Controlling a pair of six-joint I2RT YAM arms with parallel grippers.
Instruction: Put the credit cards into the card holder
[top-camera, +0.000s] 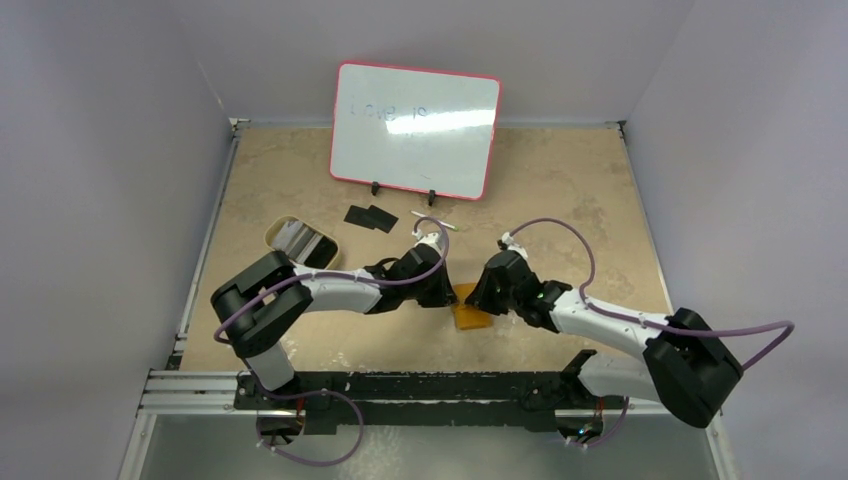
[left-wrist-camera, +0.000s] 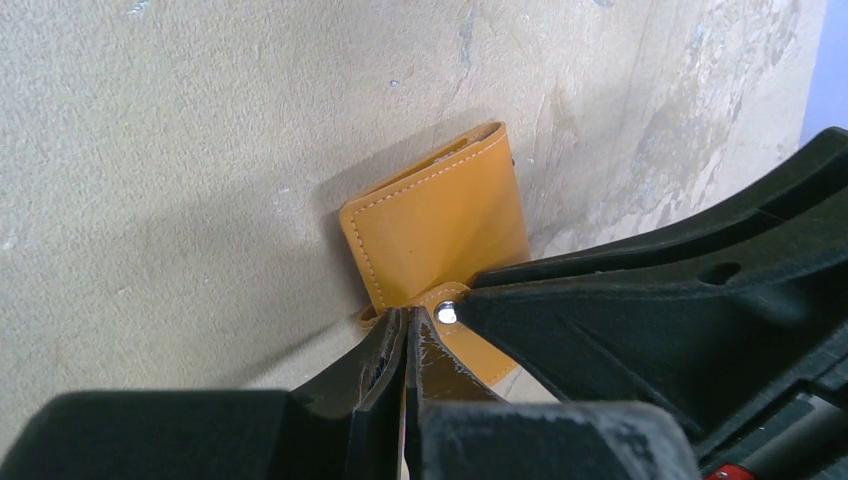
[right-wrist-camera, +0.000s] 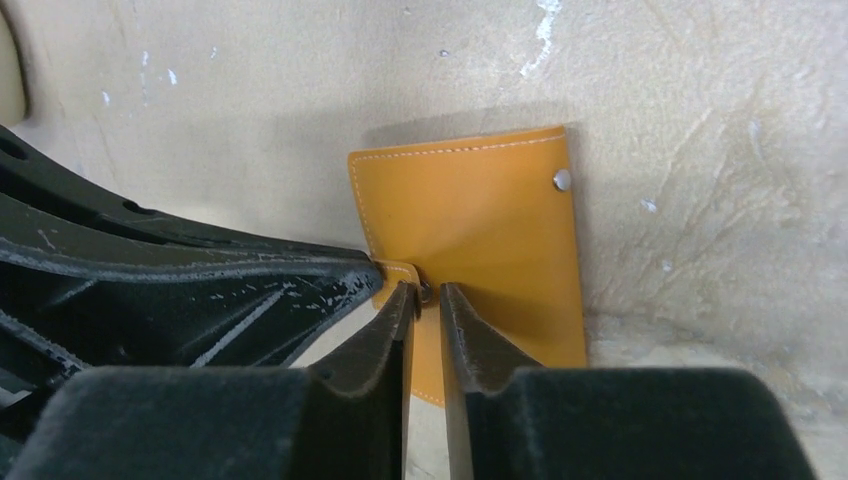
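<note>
An orange leather card holder (top-camera: 473, 319) lies on the table between my two arms. Its strap (left-wrist-camera: 455, 300) with a metal snap shows in the left wrist view, right by the fingertips. My left gripper is shut at the strap side of the holder; nothing clear shows between its fingers. On the holder's face, my right gripper stands slightly open, with the strap end and snap at its tips and orange leather visible through the narrow gap. Two dark cards (top-camera: 371, 217) lie flat farther back, left of centre.
An oval tan tray (top-camera: 272, 233) with grey and black card-like pieces stands at the left. A white pen (top-camera: 436, 220) lies near the back middle. Behind it leans a red-rimmed whiteboard (top-camera: 415, 160). The table's right back area is clear.
</note>
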